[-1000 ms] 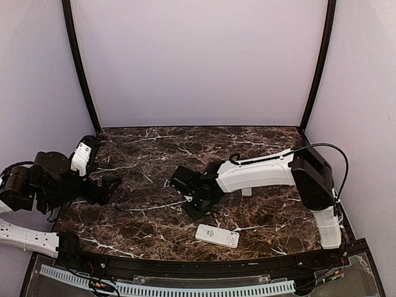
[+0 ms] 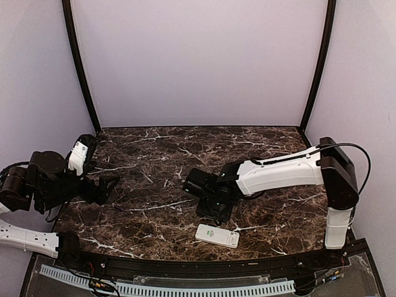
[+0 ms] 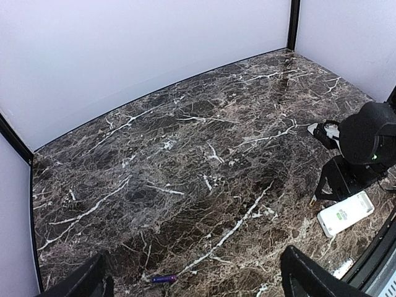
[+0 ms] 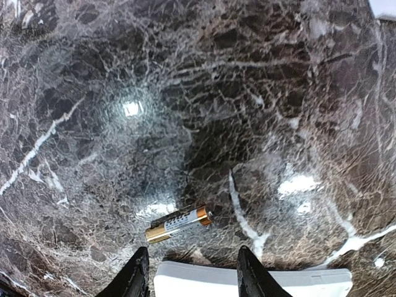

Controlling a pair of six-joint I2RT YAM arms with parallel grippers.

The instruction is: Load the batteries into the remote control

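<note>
The white remote (image 2: 217,236) lies flat near the table's front edge; its near-side part fills the bottom of the right wrist view. Beside it rests a copper-and-silver battery (image 4: 178,224), loose on the marble just beyond the fingertips. My right gripper is open over the remote's edge, with nothing between its fingers. A second battery, purple (image 3: 163,279), lies on the table at the left, low in the left wrist view. Above the left side my left gripper stands with fingers well apart and empty.
A white corner (image 4: 385,8) of a flat piece shows at the right wrist view's top right. The dark marble table (image 2: 148,151) is clear in the middle and back. Its front edge carries a black rail (image 2: 185,263) close to the remote.
My right arm swung right, so its gripper is now at the remote. The small white piece on the right is now covered by that arm. The left arm looks still.
</note>
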